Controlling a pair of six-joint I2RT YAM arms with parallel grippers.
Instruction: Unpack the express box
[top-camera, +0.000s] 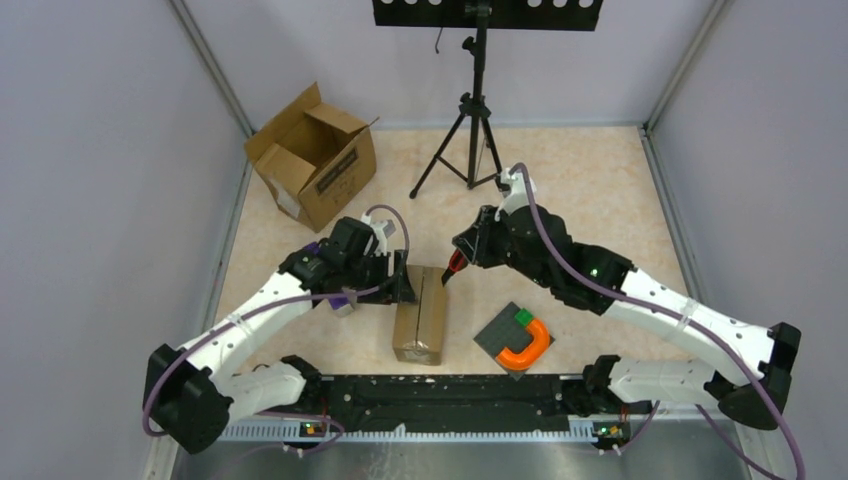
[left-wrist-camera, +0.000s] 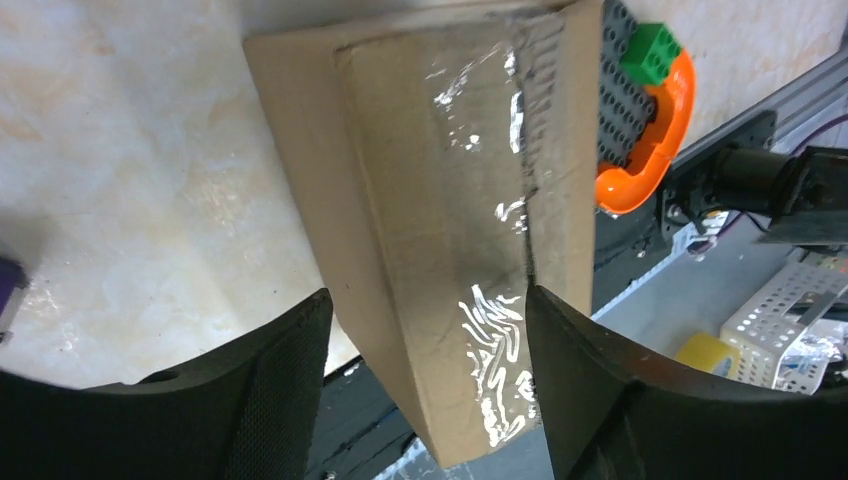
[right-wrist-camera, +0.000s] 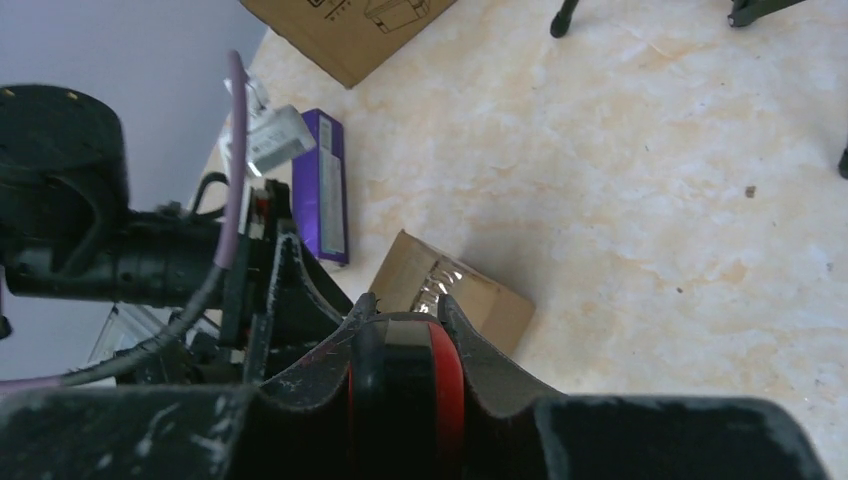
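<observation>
A taped brown cardboard box (top-camera: 428, 318) lies on the table's near middle, its top seam and glossy tape (left-wrist-camera: 490, 340) intact where visible. My left gripper is above the box's far part, fingers apart; the box's top shows through the gap, and I see nothing held. To the right of the box, my right gripper (top-camera: 468, 246) is shut on a red and black cutter (top-camera: 456, 263). The cutter's dark tip points down toward the box's far right edge; whether it touches cannot be told. In the right wrist view the cutter (right-wrist-camera: 405, 400) sits between the fingers.
An open, larger carton (top-camera: 340, 185) stands at the back left. A purple box (right-wrist-camera: 322, 190) lies left of the taped box, partly behind my left arm. On the right lies a grey plate (top-camera: 495, 335) with an orange curved piece (top-camera: 527, 347). A black tripod (top-camera: 474, 140) stands behind.
</observation>
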